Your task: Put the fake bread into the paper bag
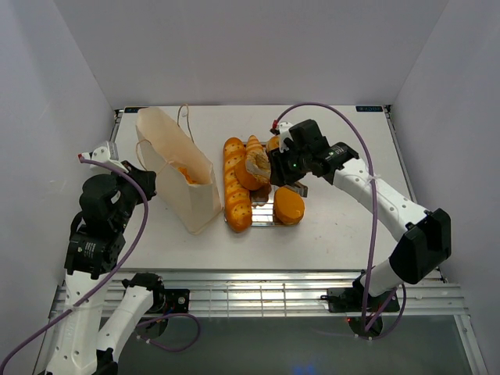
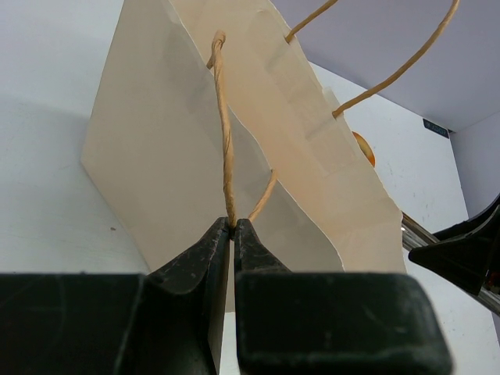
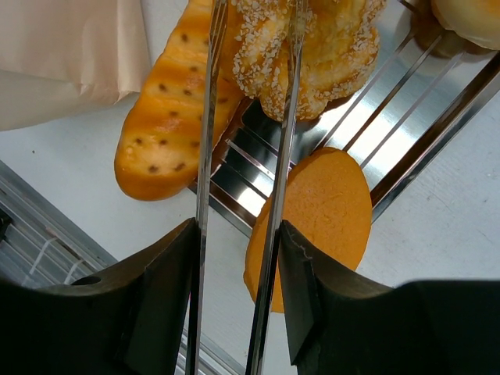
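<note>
My left gripper is shut on a twisted handle (image 2: pixel 226 141) of the paper bag (image 1: pixel 195 205), which stands open at the left of the table. Something orange (image 1: pixel 187 175) shows inside the bag's mouth. In my right gripper are metal tongs (image 3: pixel 206 148), one arm against each finger, their arms spread somewhat apart. The tongs reach over a sesame-topped bread (image 3: pixel 262 58); their tips leave the right wrist view, so whether they pinch it cannot be told. A long spotted loaf (image 1: pixel 236 187) lies between bag and tongs.
A metal rack (image 1: pixel 264 214) sits under the breads. Towards the front lies a round orange-brown bread (image 1: pixel 289 205), and at the back another round bread (image 3: pixel 473 19). The table's right side is clear.
</note>
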